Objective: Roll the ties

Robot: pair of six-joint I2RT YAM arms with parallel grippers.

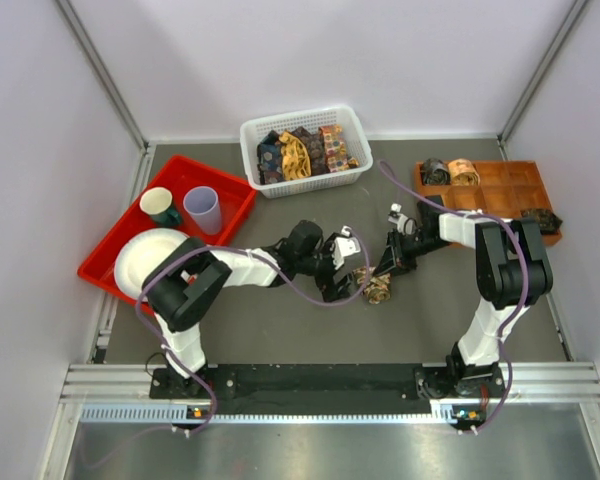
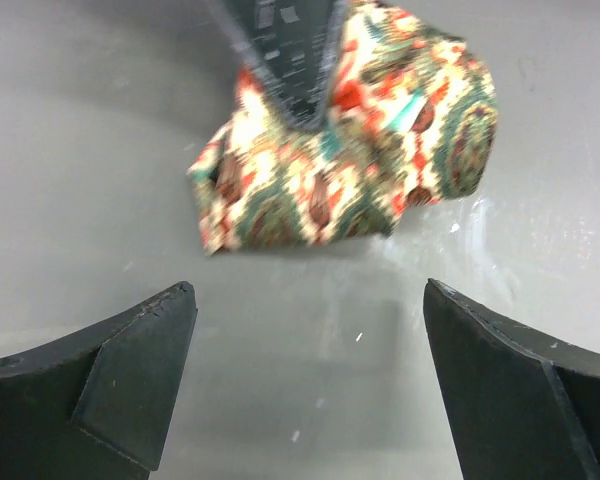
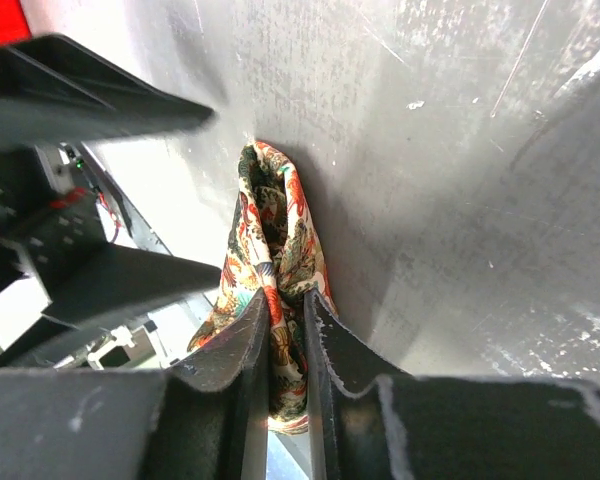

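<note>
A patterned tie (image 1: 377, 288), folded into a bundle with a cream, red and green print, lies on the grey table in the middle. My right gripper is shut on it, pinching the cloth. My left gripper stands open just to the left of the tie, with bare table between its fingertips. In the left wrist view the tie (image 2: 310, 190) shows beyond those fingertips, with a black finger over it.
A white basket (image 1: 305, 175) of folded ties stands at the back. A red tray (image 1: 110, 255) with plate and cups is at left. An orange compartment box (image 1: 510, 180) with rolled ties sits at back right. The front-middle table is clear.
</note>
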